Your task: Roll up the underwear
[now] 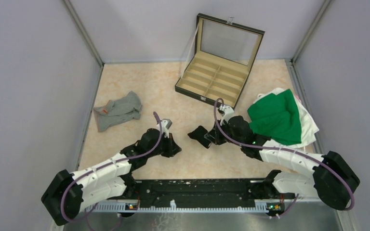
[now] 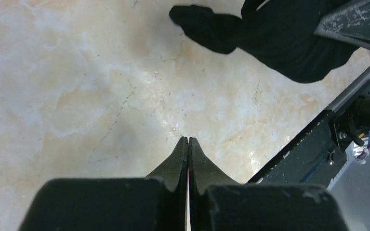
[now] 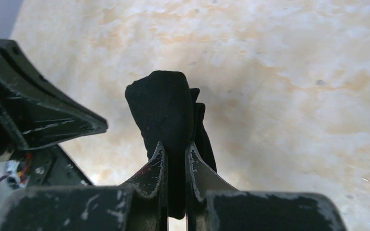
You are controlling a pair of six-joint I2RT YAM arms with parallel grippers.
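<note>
The black underwear is bunched in a folded strip at the centre of the work area. My right gripper is shut on it, the fabric reaching out beyond the fingertips in the right wrist view. My left gripper is shut with nothing visible between its fingers, over bare tabletop to the left of the underwear. The underwear also shows at the upper right of the left wrist view, partly behind the other gripper.
An open compartment box stands at the back centre. A grey cloth lies at the left, green and white cloths at the right. The front-centre tabletop is clear.
</note>
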